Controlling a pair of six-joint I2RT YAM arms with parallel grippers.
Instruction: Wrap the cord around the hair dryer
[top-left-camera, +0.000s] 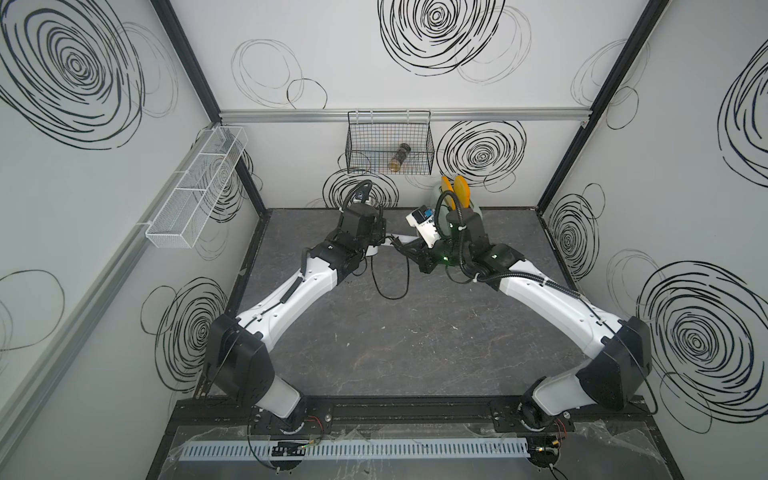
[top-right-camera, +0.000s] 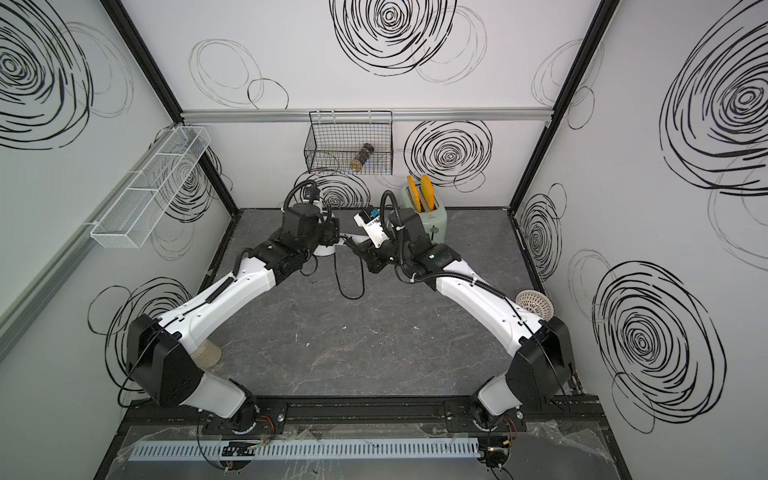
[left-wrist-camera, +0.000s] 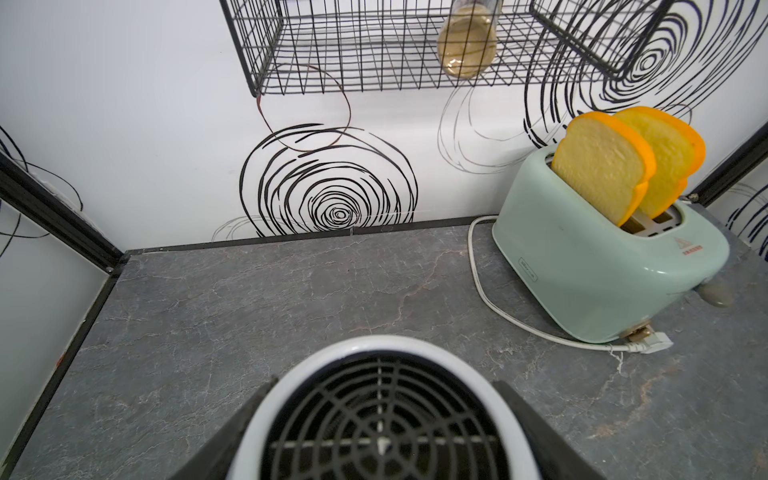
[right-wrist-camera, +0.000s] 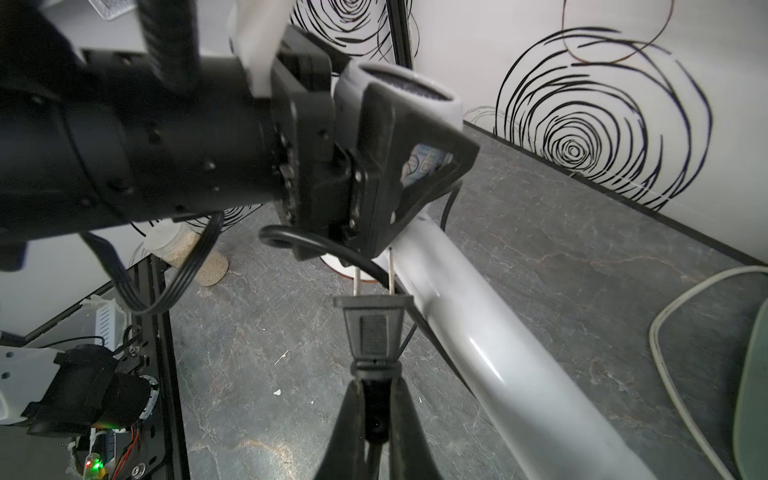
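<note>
The white hair dryer is clamped in my left gripper (top-left-camera: 379, 232), its round rear grille (left-wrist-camera: 382, 436) facing up between the fingers in the left wrist view. Its white handle (right-wrist-camera: 488, 344) extends out to the side, toward the right arm. My right gripper is shut on the black cord just behind the plug (right-wrist-camera: 374, 328); both prongs point toward the left gripper. Some of the cord (right-wrist-camera: 320, 240) bends in front of the left gripper and runs along the handle near its base. A loose loop of cord (top-left-camera: 389, 298) hangs below both grippers.
A mint toaster (left-wrist-camera: 600, 256) with two toast slices and a white cable (left-wrist-camera: 512, 318) stands at the back right. A wire basket (top-left-camera: 389, 144) hangs on the back wall. The front of the table (top-left-camera: 416, 344) is clear except for a jar at the left and a round white strainer at the right. Both arms stand very close together.
</note>
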